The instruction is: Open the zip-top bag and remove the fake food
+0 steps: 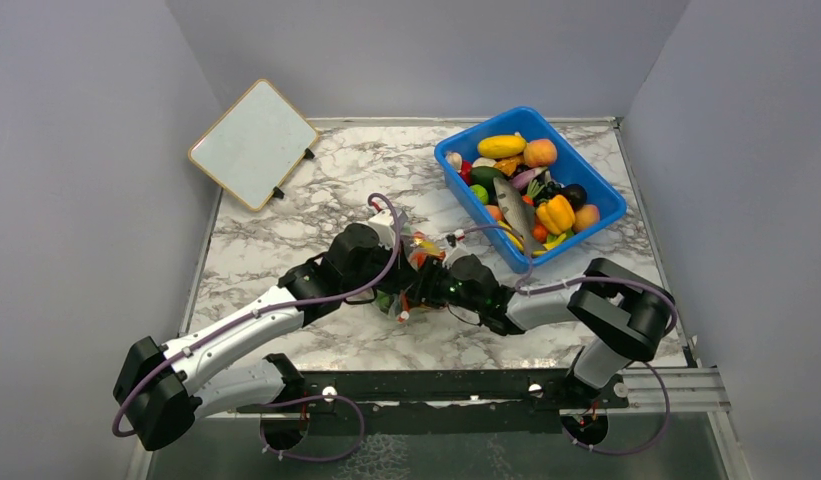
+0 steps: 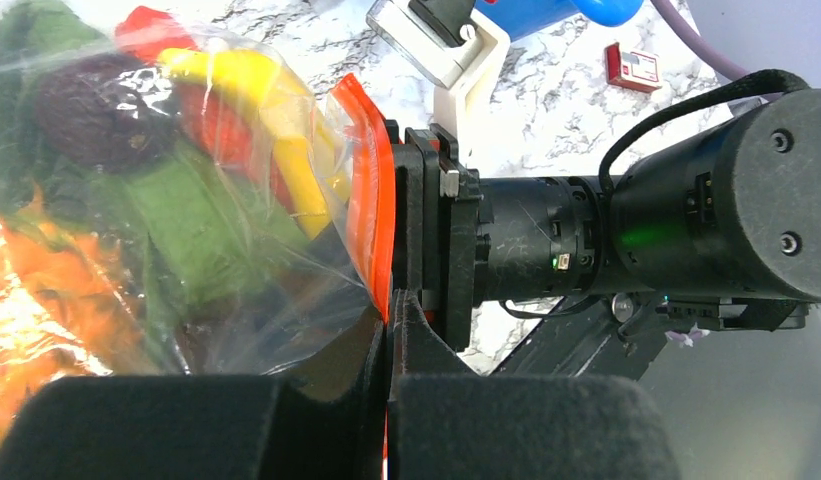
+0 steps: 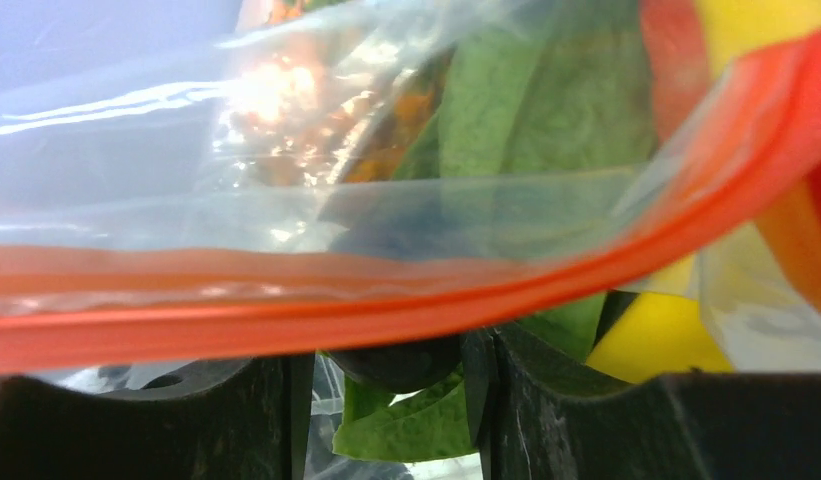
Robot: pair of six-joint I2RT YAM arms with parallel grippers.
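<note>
A clear zip top bag (image 2: 256, 230) with an orange-red rim (image 2: 368, 200) lies under both grippers, mostly hidden by them in the top view. My left gripper is shut with the thin rim running between its fingers. Inside the bag are green leaves (image 2: 201, 220), a dark round piece (image 2: 104, 110), a yellow piece (image 2: 231, 80) and an orange piece (image 2: 56, 290). My right gripper is part open at the bag's mouth, its fingertips passing behind the rim. A green leaf (image 3: 406, 430) and a dark piece show between its fingers; no firm grip on them is visible.
A blue bin (image 1: 611, 205) full of fake food stands at the back right. A whiteboard (image 1: 254, 145) leans at the back left. On the marble table lies a small red box (image 2: 633, 68). Free table (image 1: 251, 250) shows left of the bag.
</note>
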